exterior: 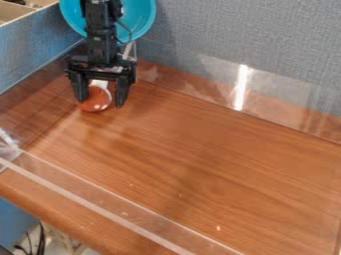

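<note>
My black gripper (100,92) hangs at the back left of the wooden table, open, its two fingers either side of a round orange-red and white object (95,100) that rests on the table. Whether the fingers touch it I cannot tell; its top is partly hidden by the gripper.
A blue round basin (136,14) is behind the arm. Grey textured walls (240,50) bound the back and left. A clear plastic item (7,146) is at the left edge. The middle and right of the table are clear.
</note>
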